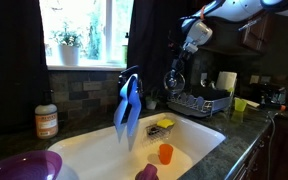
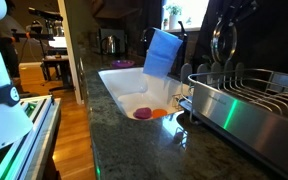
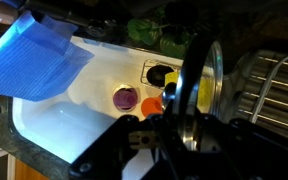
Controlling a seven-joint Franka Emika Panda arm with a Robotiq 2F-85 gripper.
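A round, metal-rimmed piece like a pot lid (image 1: 174, 79) hangs upright in the air near the dish rack (image 1: 206, 103). My gripper (image 1: 188, 49) is above it, shut on its upper edge. In the second exterior view the lid (image 2: 215, 45) shows as a ring over the rack (image 2: 224, 108), apart from it. Seen nearly edge-on in the wrist view, the lid (image 3: 216, 75) stretches out ahead of the dark gripper, whose fingertips are hard to make out.
The white sink (image 1: 102, 147) holds an orange cup (image 1: 166, 153), a yellow sponge (image 1: 165, 122) and a purple-red item (image 3: 125, 98). A blue cloth (image 2: 163, 53) hangs above the sink. Bare dark counter (image 2: 164, 150) lies in front of the rack. A purple bowl (image 1: 26, 166) sits at the left.
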